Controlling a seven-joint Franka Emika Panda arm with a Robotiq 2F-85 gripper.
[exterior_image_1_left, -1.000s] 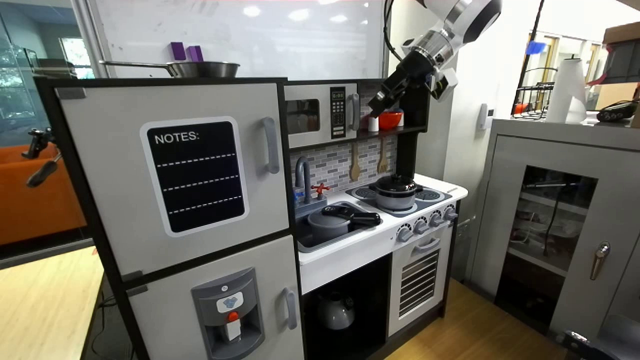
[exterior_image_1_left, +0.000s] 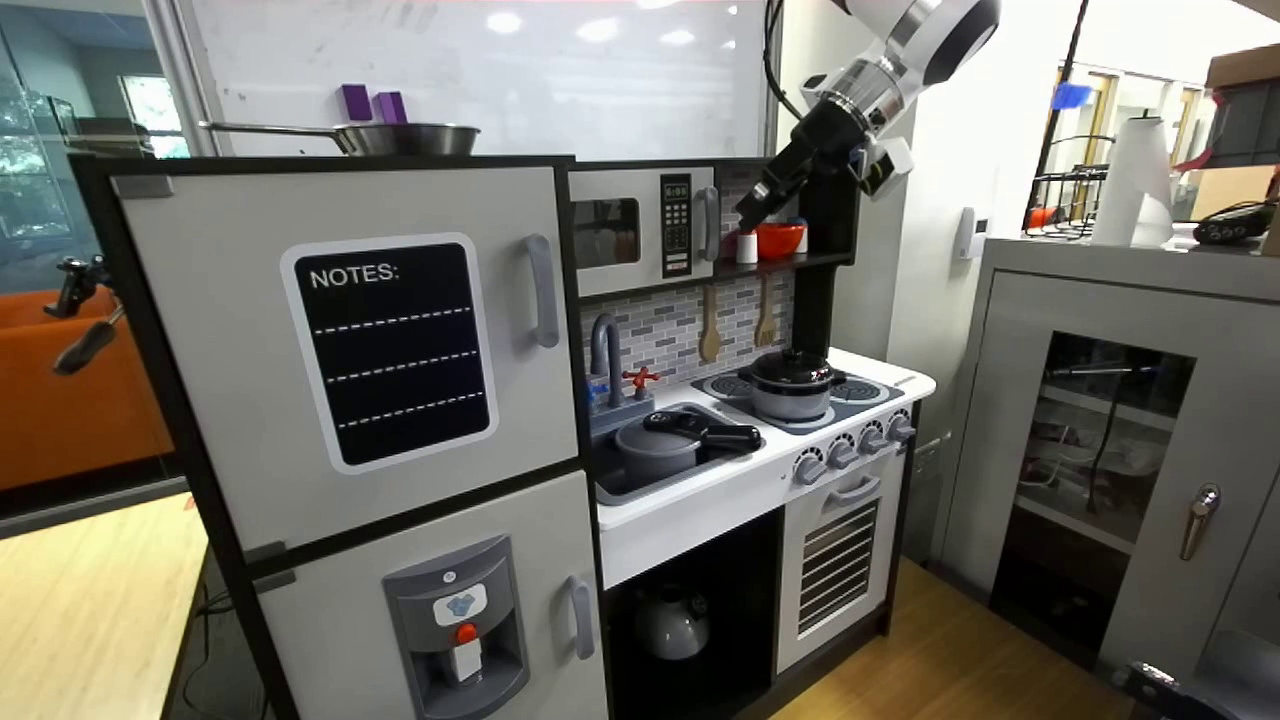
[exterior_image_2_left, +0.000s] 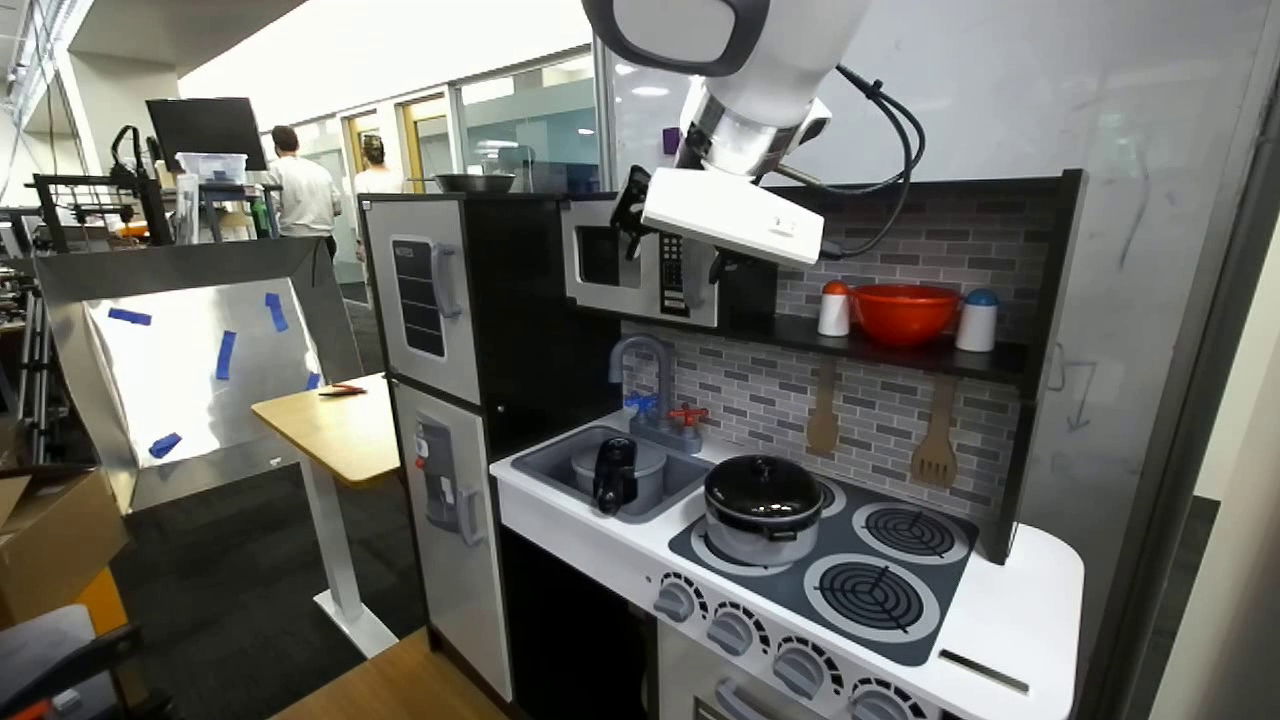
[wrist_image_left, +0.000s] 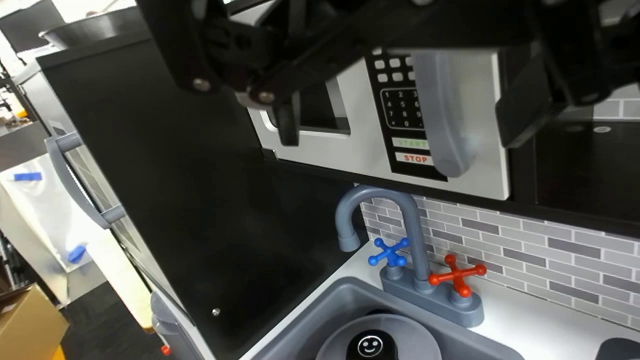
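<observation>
My gripper is open in the wrist view, its dark fingers (wrist_image_left: 289, 120) wide apart with nothing held between them. Beyond the gap is the toy microwave (wrist_image_left: 366, 126), whose grey vertical handle (wrist_image_left: 442, 120) appears between the fingers, nearer the right one. The microwave door is shut. In exterior view 1 the gripper (exterior_image_1_left: 746, 216) hangs in front of the upper shelf, to the right of the microwave handle (exterior_image_1_left: 711, 223). A white camera housing hides much of the gripper in exterior view 2.
A red bowl (exterior_image_2_left: 902, 314) stands on the shelf between two shakers. Below are the tap (wrist_image_left: 414, 240), a grey pot (exterior_image_1_left: 657, 451) in the sink and a black-lidded pot (exterior_image_2_left: 763, 509) on the stove. The tall toy fridge (wrist_image_left: 180, 180) borders the left side.
The arm has shifted only very slightly in exterior view 1. The microwave, pots and other objects stand where they were.
</observation>
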